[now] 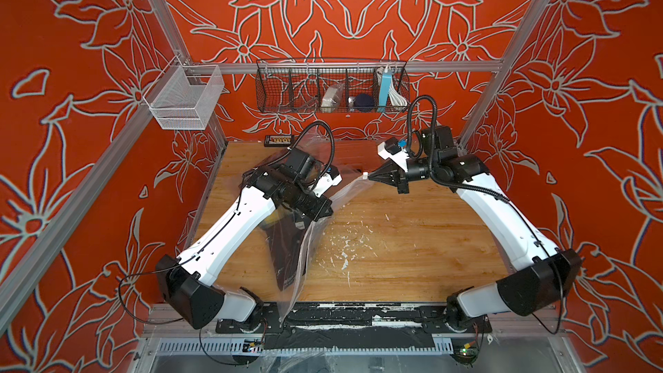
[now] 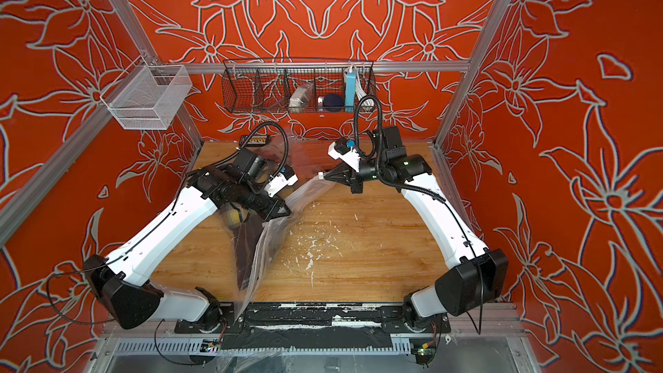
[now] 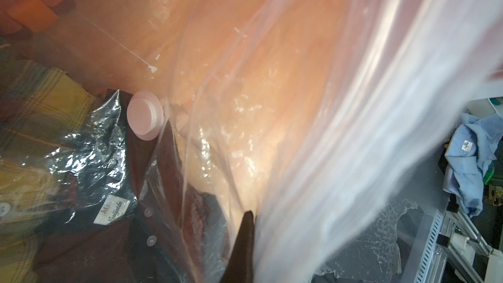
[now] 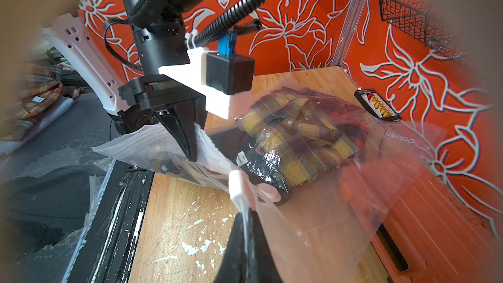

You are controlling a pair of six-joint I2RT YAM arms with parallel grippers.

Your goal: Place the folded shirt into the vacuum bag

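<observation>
The clear vacuum bag [image 4: 396, 166] lies across the left and middle of the table with the yellow plaid folded shirt [image 4: 296, 136] inside, beside a round pink disc [image 3: 145, 115]. My left gripper [image 1: 324, 214] is shut on the bag's zip edge, which is blurred close up in the left wrist view. My right gripper [image 1: 371, 176] is shut on the same edge farther right, at its pale slider [image 4: 240, 191], drawing the edge up diagonally.
The table's right half [image 1: 421, 235] is clear apart from my arm above it and a red case reaching into it at the back. A wire basket [image 1: 290, 86] hangs on the back wall, a white one [image 1: 181, 100] at left. A small dark tray [image 1: 279, 140] sits at the back.
</observation>
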